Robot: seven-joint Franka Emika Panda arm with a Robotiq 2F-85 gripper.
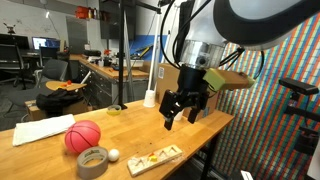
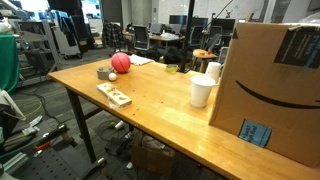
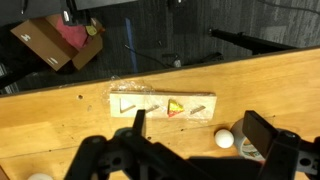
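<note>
My gripper (image 1: 181, 119) is open above the table's near edge, its fingers well apart and nothing between them. In the wrist view the two dark fingers (image 3: 138, 146) reach in from the bottom, left and right. Between and beyond them lies a pale wooden board (image 3: 150, 106) with thin slots and a small yellow-and-red piece (image 3: 175, 106) on it. The board lies flat on the table, well below the gripper. A small white ball (image 3: 224, 138) and a roll of tape (image 1: 87, 163) lie beside it; the right finger partly covers the tape in the wrist view.
A red ball (image 1: 82, 137) sits behind the tape. White paper (image 1: 43, 130), a yellow tape roll (image 2: 170, 68), a white container (image 2: 201, 92) and a large cardboard box (image 2: 265, 85) stand farther off. The middle of the table (image 2: 155, 92) is clear.
</note>
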